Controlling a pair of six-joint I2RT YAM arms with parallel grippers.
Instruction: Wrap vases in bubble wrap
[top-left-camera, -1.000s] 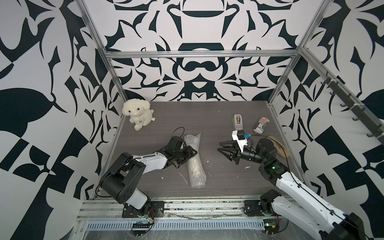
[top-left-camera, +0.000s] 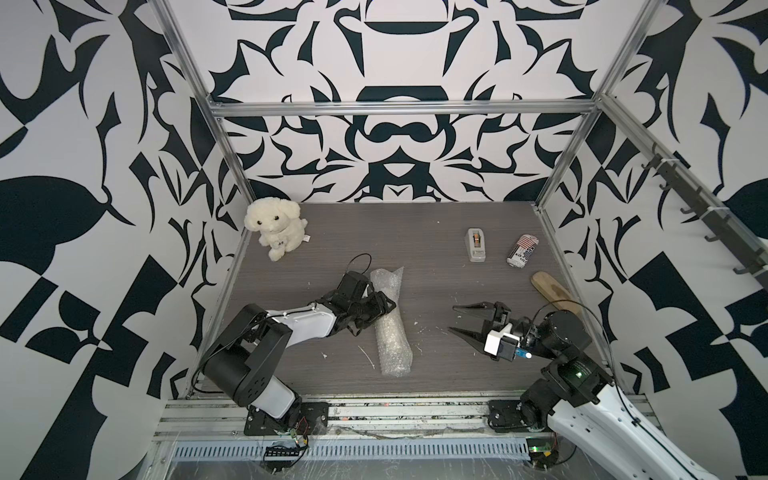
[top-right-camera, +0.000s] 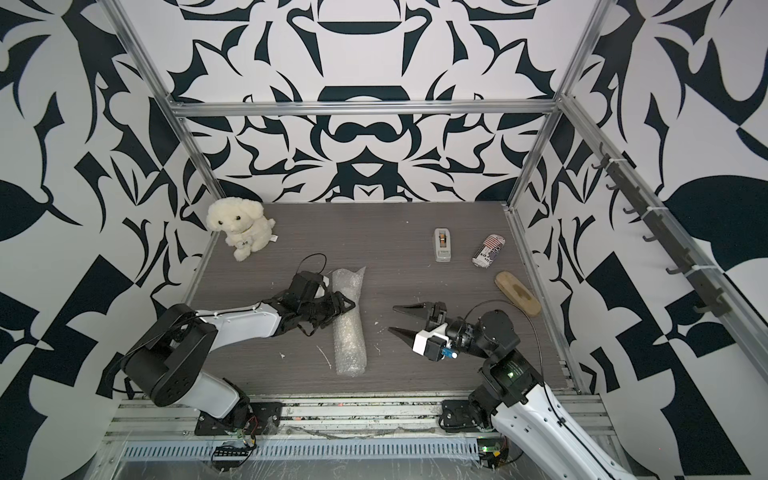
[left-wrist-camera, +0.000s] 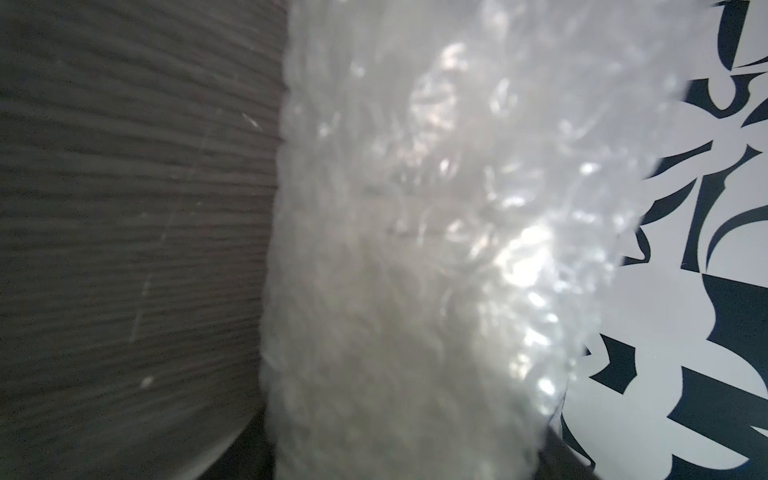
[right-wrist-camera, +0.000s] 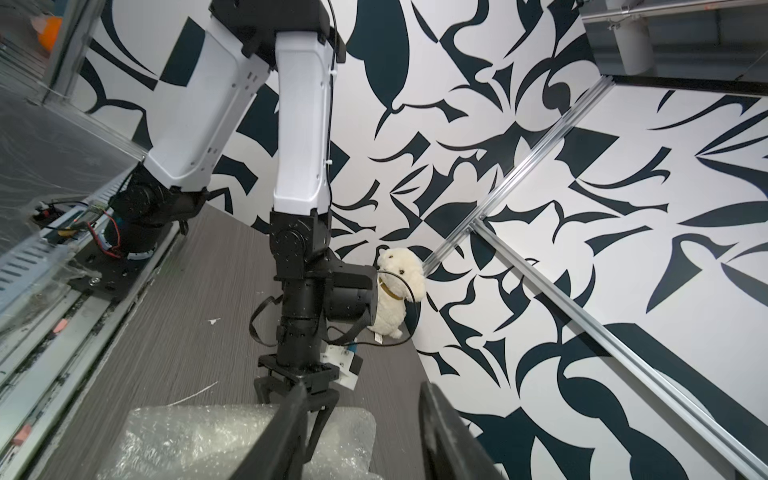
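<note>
A long bubble-wrap roll (top-left-camera: 393, 345) lies lengthwise front to back near the middle of the dark tabletop (top-left-camera: 432, 240); whatever is inside is not visible. My left gripper (top-left-camera: 382, 305) is shut on it near its upper middle, and the wrap (left-wrist-camera: 424, 264) fills the left wrist view. My right gripper (top-left-camera: 450, 318) stands part open to the right of the roll, low toward the front, apart from it, its fingers pointing left with nothing between them.
A white plush dog (top-left-camera: 276, 224) sits at the back left. At the back right lie a small grey device (top-left-camera: 476, 249) and a printed can (top-left-camera: 522, 250); a tan wooden object (top-left-camera: 548, 284) lies at the right edge.
My right gripper has moved toward the front and turned. The left arm and the roll stay almost still.
</note>
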